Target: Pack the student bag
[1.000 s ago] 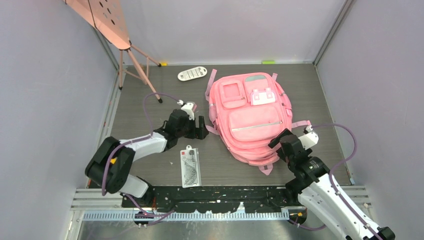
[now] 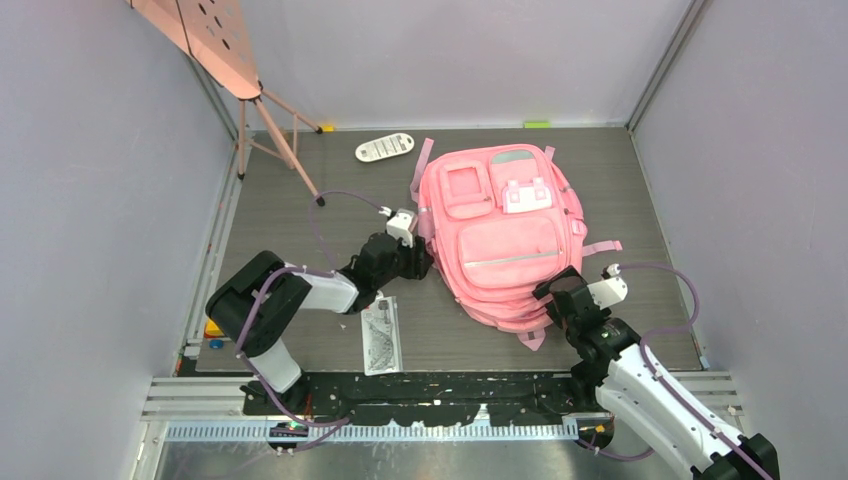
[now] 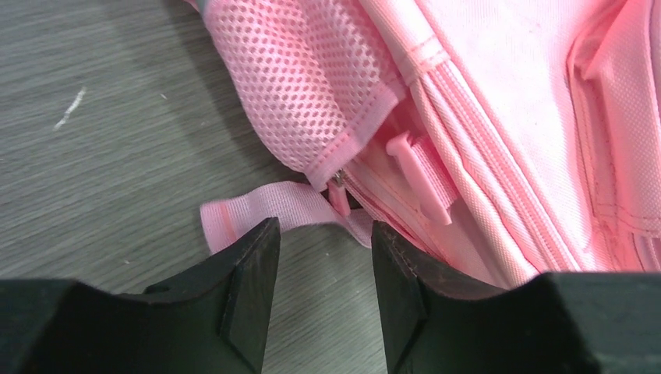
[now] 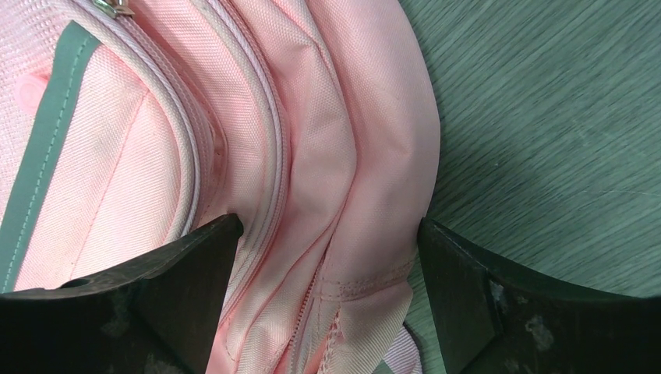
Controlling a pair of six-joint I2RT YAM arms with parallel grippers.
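Note:
A pink backpack [image 2: 505, 235] lies flat on the dark table, its front pockets facing up. My left gripper [image 2: 428, 258] is at the bag's left edge, its fingers part open. In the left wrist view a pink strap [image 3: 261, 209] sticks out from under the bag, just ahead of the left fingertips, and a zipper pull [image 3: 340, 196] hangs above it. At the bag's lower right corner, my right gripper stands open, with the bag's pink fabric [image 4: 382, 179] lying between its fingers but not clamped.
A clear flat package [image 2: 381, 340] with metal tools lies below my left arm. The white oval item [image 2: 385, 147] rests near the back wall. A pink-orange tripod stand [image 2: 285, 150] occupies the back left. Bare table shows right of the bag.
My left gripper has travelled right and slightly toward the back, up to the bag's side. The right arm shifted a little. The bag stays in place.

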